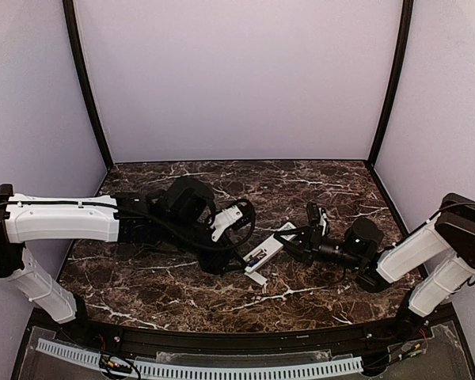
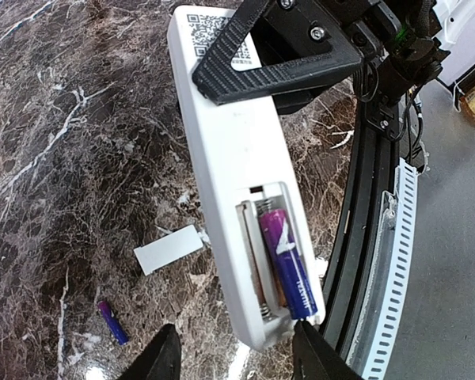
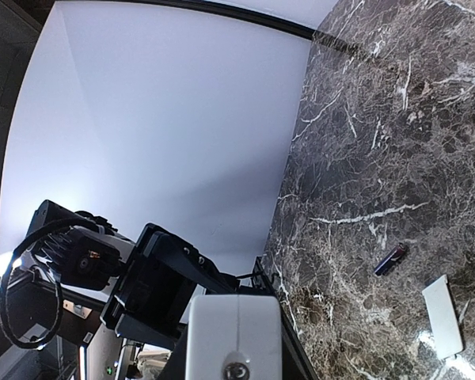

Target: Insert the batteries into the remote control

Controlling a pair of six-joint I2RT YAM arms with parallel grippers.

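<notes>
My right gripper [image 1: 291, 237] is shut on the white remote, holding it tilted above the table [image 1: 182, 301]; its white body also fills the bottom of the right wrist view. One purple battery [image 2: 289, 261] sits in the open compartment, its upper end near a spring, beside an empty-looking slot. My left gripper is part open at the compartment's lower end, its fingertips below the battery, with nothing clearly between them. A second purple battery lies loose on the table, also in the right wrist view [image 3: 390, 260].
A white battery cover [image 2: 168, 249] lies on the table under the remote. The back of the table is clear. The front rail edge is close to the right of the remote in the left wrist view.
</notes>
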